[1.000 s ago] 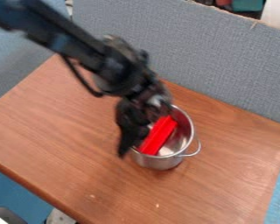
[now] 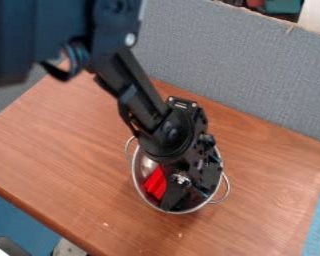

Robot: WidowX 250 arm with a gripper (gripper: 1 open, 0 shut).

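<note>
A steel pot (image 2: 143, 197) with two side handles stands on the wooden table near the middle of the view. A red object (image 2: 156, 182) lies in it, on the left side. My black gripper (image 2: 184, 190) reaches down into the right part of the pot, just beside the red object, and covers much of the pot's inside. Its fingertips are hidden or too dark to tell whether they are open or shut.
The wooden table (image 2: 63, 150) is clear to the left and right. A grey padded wall (image 2: 243, 75) runs along the back. A blue strip (image 2: 316, 220) lies at the right edge.
My arm has moved from the pot's left side over to its right part and down into it. The red object now shows left of the gripper.
</note>
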